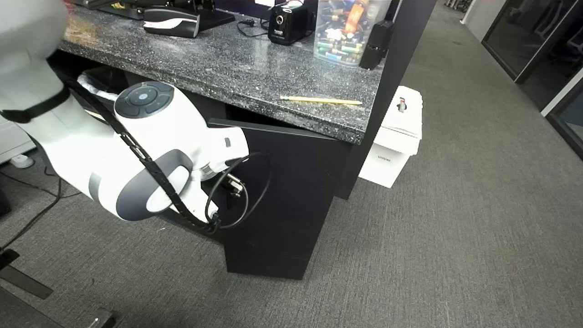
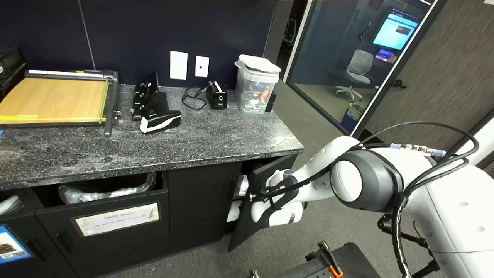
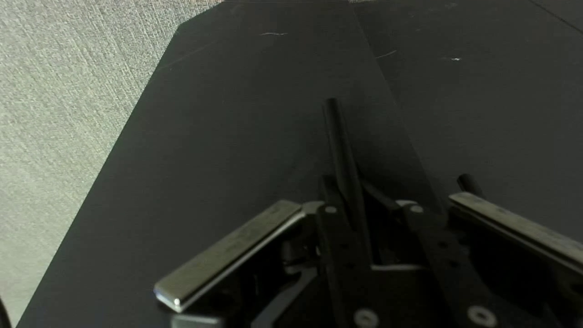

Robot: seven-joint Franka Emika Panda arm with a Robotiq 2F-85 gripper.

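Note:
A black cabinet door [image 1: 278, 218] stands swung out from under the counter in exterior view 1. Exterior view 2 also shows this door [image 2: 273, 169] ajar, with a dark gap on its left. Its thin black bar handle [image 3: 340, 145] runs up the middle of the wrist view. My gripper is at the handle's lower part, its fingers closed in around the bar. Dark parts overlap there, so the exact contact is hard to see. In both exterior views the fingers are hidden by the wrist or the door.
Above the door juts the speckled countertop [image 1: 240, 71], with a yellow pencil [image 1: 322, 100] near its corner. A white box [image 1: 391, 136] stands on the floor beyond the cabinet's end. Another handle [image 3: 468, 185] shows at right in the wrist view. Carpet in front is clear.

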